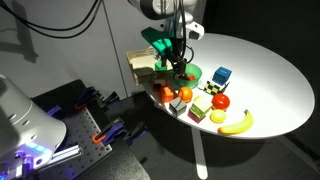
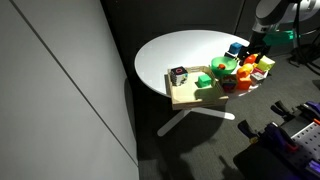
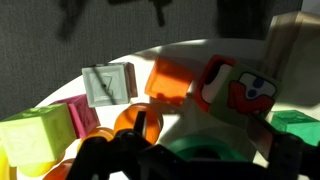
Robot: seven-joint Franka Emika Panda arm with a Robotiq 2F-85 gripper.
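My gripper stands open above the near edge of the white table, its dark fingers wide apart at the bottom of the wrist view. Nothing shows held between them. Below lie a grey-faced block (image 3: 109, 84), an orange block (image 3: 170, 82), an orange ball (image 3: 138, 122) and a green-and-red block (image 3: 243, 95). Part of a green bowl (image 3: 205, 146) shows between the fingers, lower down in the picture. In exterior view 1, the arm partly hides the bowl (image 1: 193, 76) and the wooden tray (image 1: 142, 73).
A green block (image 2: 205, 81) and a dark-and-white block (image 2: 179, 76) are in the wooden tray (image 2: 198, 101). A blue block (image 1: 221, 77), a red ball (image 1: 221, 101), a yellow ball (image 1: 217, 117) and a banana (image 1: 237, 124) lie right of the gripper. The far tabletop (image 1: 265, 65) is clear.
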